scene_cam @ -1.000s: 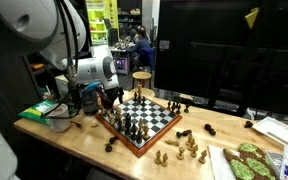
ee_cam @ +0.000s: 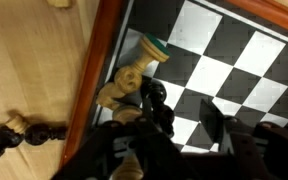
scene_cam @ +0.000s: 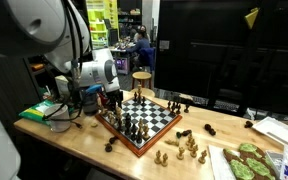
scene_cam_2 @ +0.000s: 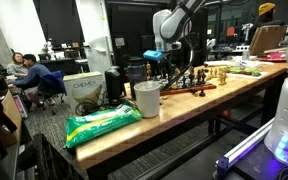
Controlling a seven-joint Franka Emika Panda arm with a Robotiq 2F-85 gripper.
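Below my gripper lies a chessboard (ee_cam: pixel 219 60) with light and dark squares, seen at an angle in the wrist view. The dark fingers stand apart, with a black chess piece (ee_cam: pixel 157 95) in the space between them; whether they touch it is hard to tell. Beside it a tan piece (ee_cam: pixel 152 48) with a green base seems to lie tipped near the board's edge, close to more tan pieces (ee_cam: pixel 110 95). In exterior view 1 my gripper (scene_cam: pixel 114 97) is low at the left side of the chessboard (scene_cam: pixel 149 115), its tips partly hidden among the pieces.
Off the board, dark pieces (ee_cam: pixel 39 132) rest on the wooden table (ee_cam: pixel 19 75). Several tan pieces (scene_cam: pixel 194 147) stand to the board's right, near a tray with green-brown patches (scene_cam: pixel 246 165). A white cup (scene_cam_2: pixel 147 100) and green bag (scene_cam_2: pixel 104 124) occupy the near table end.
The upper arm has shifted slightly down and to the right in exterior view 1. The gripper remains near the board's left side, and the visible pieces look unmoved.
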